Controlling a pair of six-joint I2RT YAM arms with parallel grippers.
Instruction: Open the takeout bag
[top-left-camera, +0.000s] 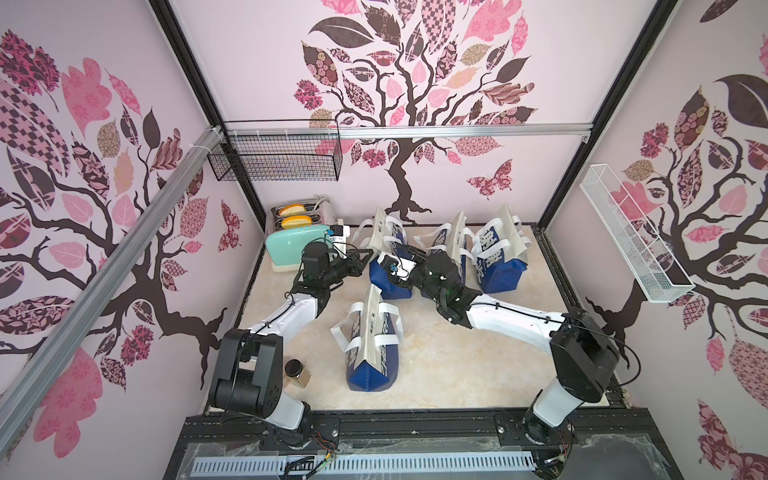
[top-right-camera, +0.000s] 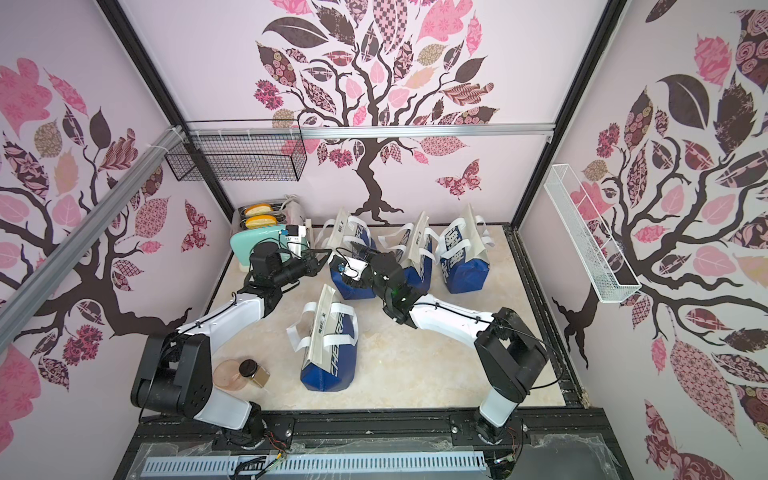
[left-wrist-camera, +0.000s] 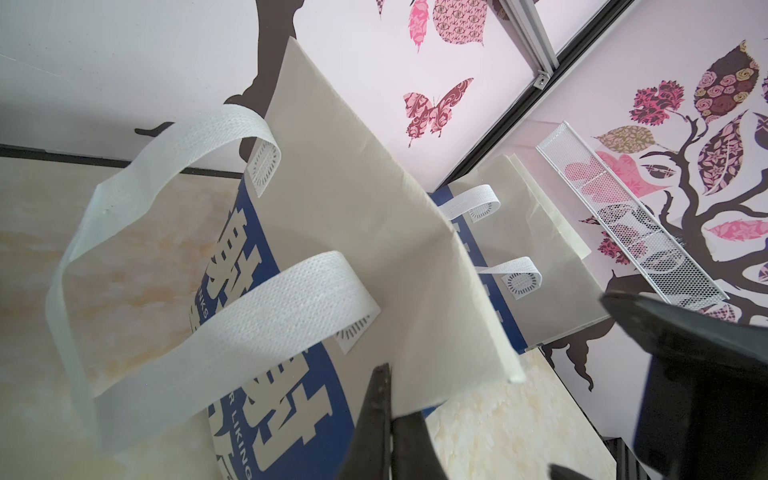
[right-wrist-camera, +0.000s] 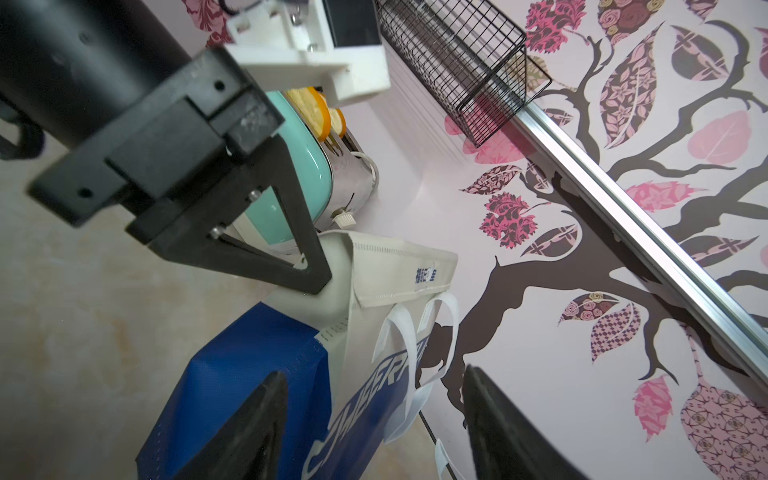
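A blue takeout bag with a cream top and white handles stands at the back, between both arms. At its near upper edge, my left gripper is shut, and the cream flap runs down into the meeting line of its fingers. The right wrist view shows the left fingers touching that flap's corner. My right gripper is open just in front of the bag's printed side, its two fingers wide apart with nothing gripped. The inside of the bag is hidden.
Two similar bags stand to the right, and another bag is in front. A mint toaster is at back left; a small jar sits at front left. Front right table is clear.
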